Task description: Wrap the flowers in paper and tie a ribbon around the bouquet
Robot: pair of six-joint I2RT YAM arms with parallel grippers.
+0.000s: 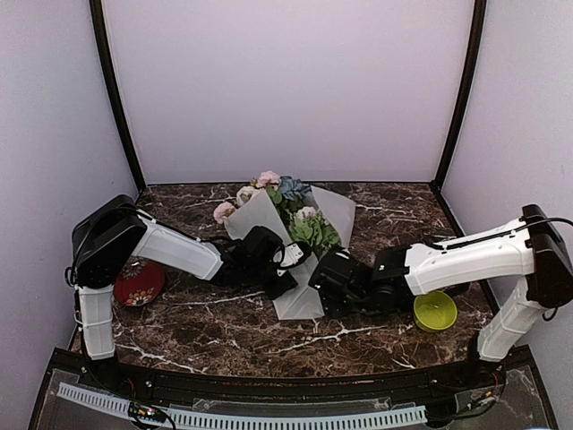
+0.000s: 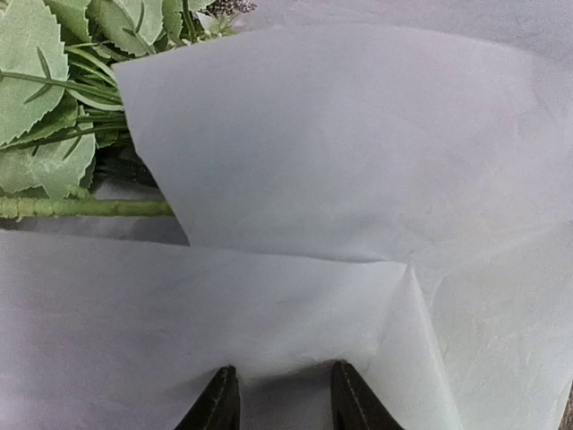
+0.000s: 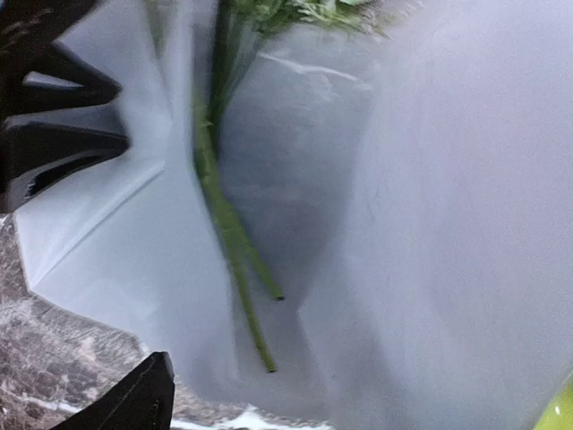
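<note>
The fake bouquet lies on a sheet of white wrapping paper, with pink flowers, a blue flower and white flowers toward the back. Green stems run down the paper in the right wrist view. My left gripper is over the folded left side, its fingers apart with paper beneath them. At the right side of the wrap is my right gripper. One of its fingers shows low in its wrist view; a raised paper flap hides the other, so its grip is unclear.
A red patterned round object sits by the left arm. The yellow-green bowl stands beneath the right arm. Both grippers are close together over the paper. Bare marbled table lies in front.
</note>
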